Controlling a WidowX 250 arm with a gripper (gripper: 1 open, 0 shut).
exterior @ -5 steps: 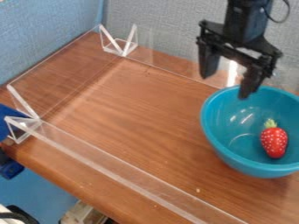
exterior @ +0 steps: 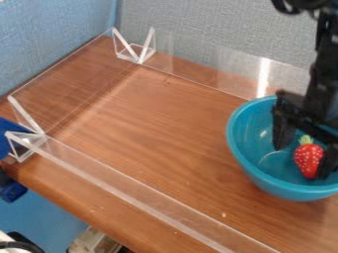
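Observation:
A turquoise bowl [exterior: 258,178] sits at the right of the wooden table. A red toy strawberry [exterior: 309,161] with a green top lies inside it. My black gripper [exterior: 303,141] is down in the bowl, its fingers apart around the upper part of the strawberry, partly out of view at the right edge. I cannot tell whether it touches the strawberry.
Clear plastic rails with clear brackets [exterior: 30,138] border the wooden table [exterior: 145,138]. A blue object [exterior: 11,186] is at the left edge, outside the table. The table's middle is clear.
My gripper has moved down and to the right, from above the bowl into it by the strawberry. The bowl and strawberry look unmoved.

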